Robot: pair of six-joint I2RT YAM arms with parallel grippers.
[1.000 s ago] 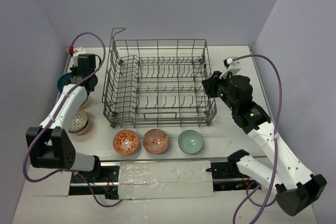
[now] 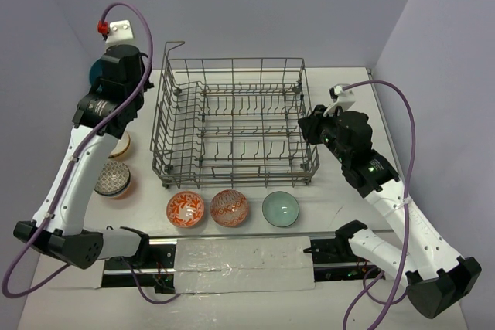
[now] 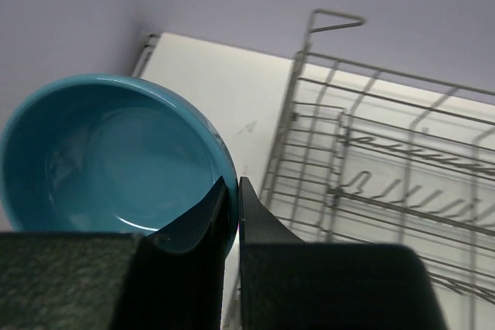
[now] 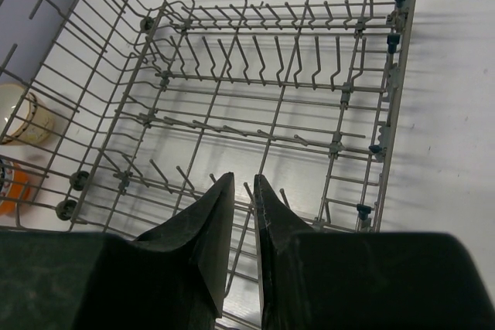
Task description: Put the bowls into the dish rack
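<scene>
A blue bowl (image 3: 100, 152) fills the left side of the left wrist view, its rim pinched by my left gripper. From above, only a sliver of this bowl (image 2: 95, 72) shows beside the left arm, left of the wire dish rack (image 2: 232, 166). The rack is empty. My right gripper is nearly closed over the rack's right side, with a narrow gap and no object visible between its fingertips. Along the rack's front lie an orange patterned bowl (image 2: 186, 209), a reddish-brown patterned bowl (image 2: 230, 208) and a green bowl (image 2: 280, 209).
Left of the rack sit a stack with a dotted bowl (image 2: 113, 178) on top and a cream-coloured bowl (image 2: 121, 144) partly under the left arm. Grey walls close in both sides and the back. Bare white table (image 2: 340, 206) lies to the right.
My left arm has risen towards the camera, lifting the blue bowl from its place at the left. The arm now covers most of the bowl from above. The right arm is still.
</scene>
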